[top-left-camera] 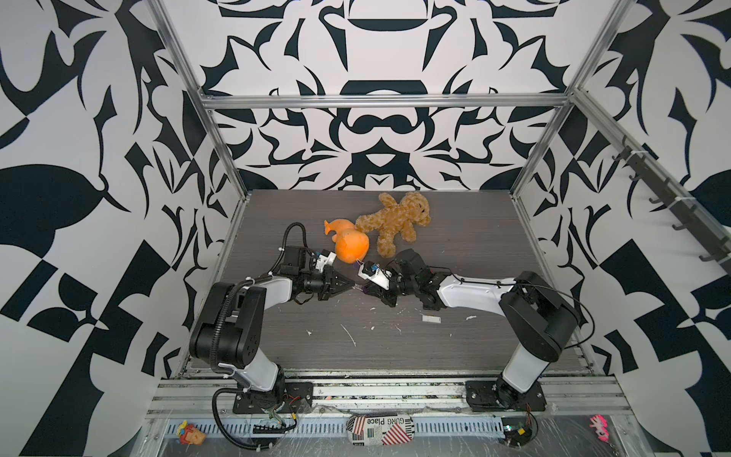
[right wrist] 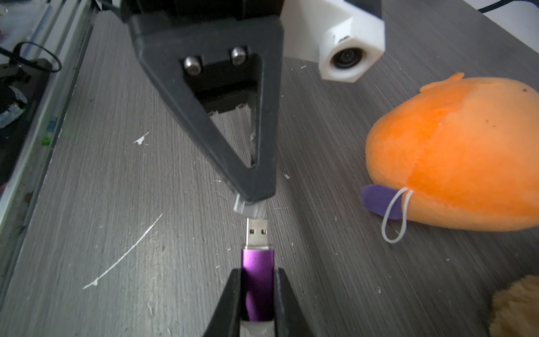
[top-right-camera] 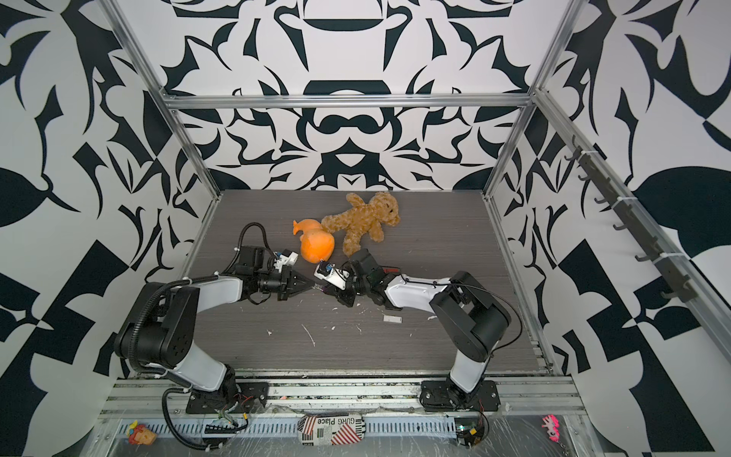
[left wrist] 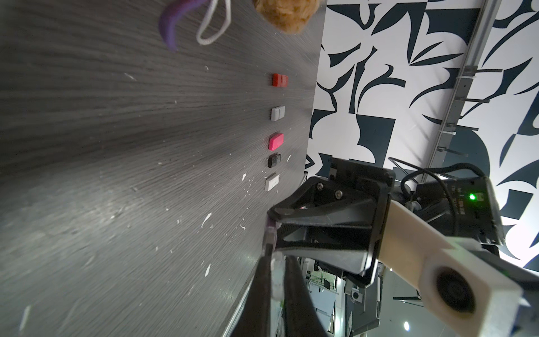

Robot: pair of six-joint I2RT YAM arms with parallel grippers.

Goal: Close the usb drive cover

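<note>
In the right wrist view, a purple USB drive (right wrist: 258, 275) stands with its bare metal plug (right wrist: 257, 231) pointing at the left gripper. My right gripper is shut on the drive's body, one finger on each side. A clear cover (right wrist: 250, 207) sticks out from the tip of my left gripper, just short of the plug and roughly in line with it, with a small gap. In the left wrist view my left gripper is shut on this cover, a pale piece between its fingers. Both grippers (top-left-camera: 353, 283) meet tip to tip near mid-table.
Behind the grippers lie an orange plush (top-left-camera: 351, 245) and a brown teddy bear (top-left-camera: 396, 221). Several small blocks, one red (left wrist: 279, 80) and one pink (left wrist: 275, 141), form a row beside the right arm. The front of the table is clear apart from scraps.
</note>
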